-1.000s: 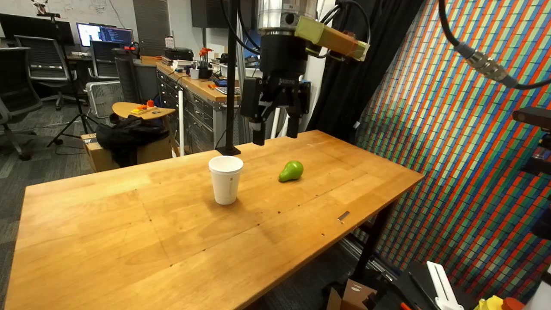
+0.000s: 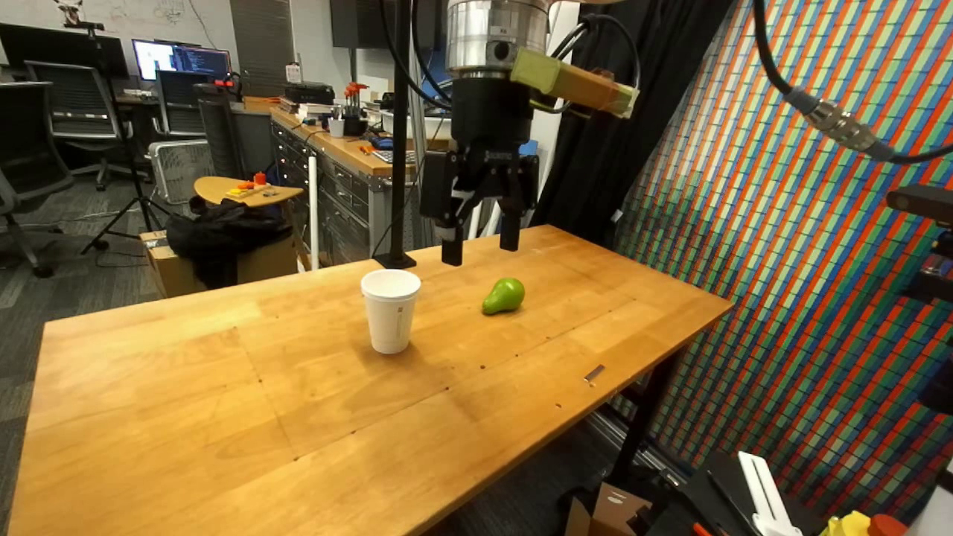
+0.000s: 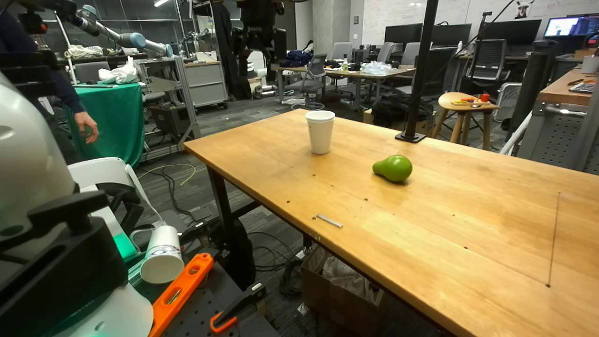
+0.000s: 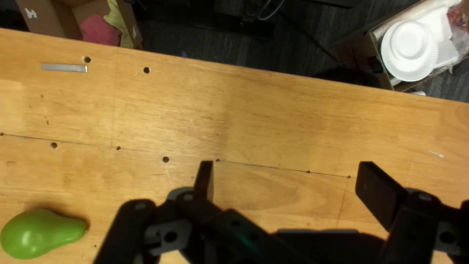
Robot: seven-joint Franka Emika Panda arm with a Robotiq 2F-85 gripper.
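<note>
On the wooden table [image 2: 223, 402] a white paper cup [image 2: 389, 313] stands upright. A green pear [image 2: 505, 295] lies on its side a short way from it; exterior view 2 shows the same cup [image 3: 320, 132] and pear [image 3: 393, 168] apart from each other. My gripper [image 2: 480, 249] hangs in the air above the table, pointing down, its fingers wide apart and empty. In the wrist view the gripper has bare wood between its fingers, and the pear [image 4: 40, 234] shows at the lower left, outside them. The cup is out of sight there.
A small metal strip [image 3: 329, 221] lies near one table edge. At the opposite edge rises a black post [image 3: 416, 84] on a flat foot. Open boxes, one holding white plates [image 4: 409, 50], stand on the floor beyond the edge. Much of the tabletop is bare.
The open gripper has come down slightly and shifted a little to the right in exterior view 1. Cup and pear are where they were.
</note>
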